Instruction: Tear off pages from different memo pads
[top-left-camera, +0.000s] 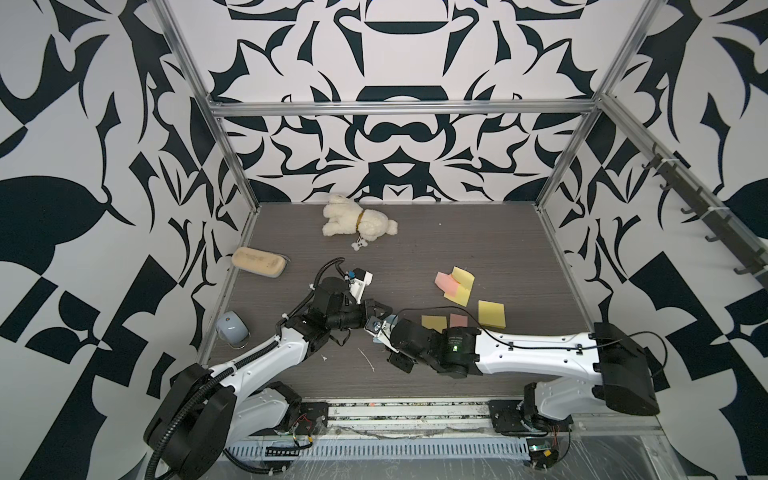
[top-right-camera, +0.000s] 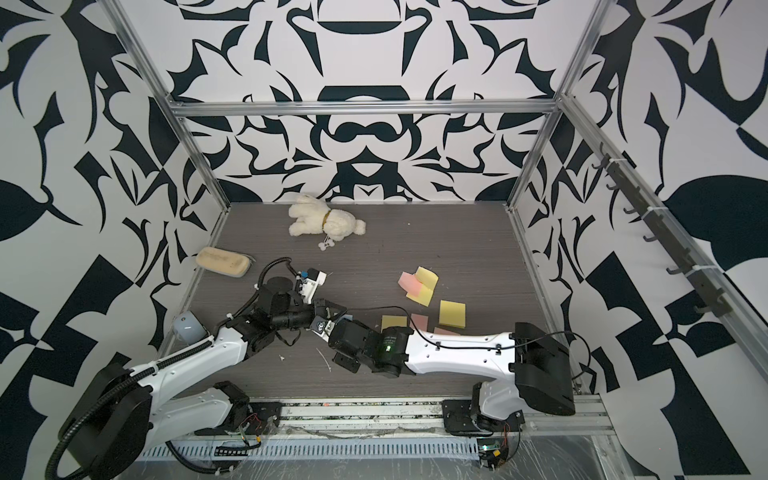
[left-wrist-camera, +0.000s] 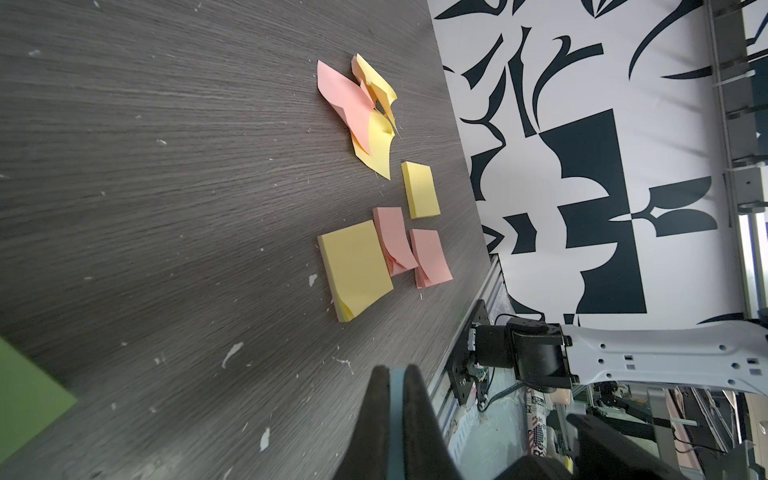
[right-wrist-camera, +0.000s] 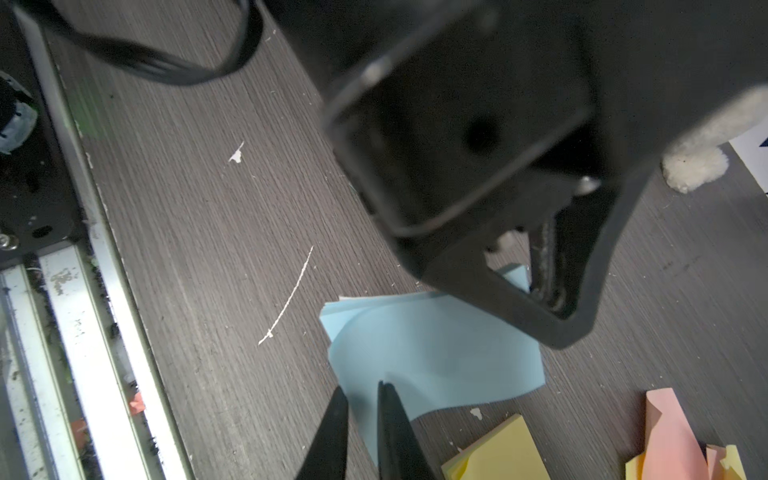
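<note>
Blue memo paper (right-wrist-camera: 448, 344) shows in the right wrist view, with one sheet curling over another layer. My left gripper is shut, and a thin blue strip shows edge-on between its fingers. In the right wrist view the left gripper's dark body hides the paper's far part. My right gripper stands part open at the near end, its fingers on either side of the curled blue sheet. Yellow pads (left-wrist-camera: 356, 268) and pink pads (left-wrist-camera: 393, 240) lie on the table. A green corner (left-wrist-camera: 28, 400) shows at lower left.
Loose pink and yellow sheets (top-left-camera: 453, 285) lie right of centre. A white plush toy (top-left-camera: 358, 217) is at the back, a tan oblong object (top-left-camera: 258, 261) and a grey mouse-like object (top-left-camera: 232, 329) at the left. The back right of the table is clear.
</note>
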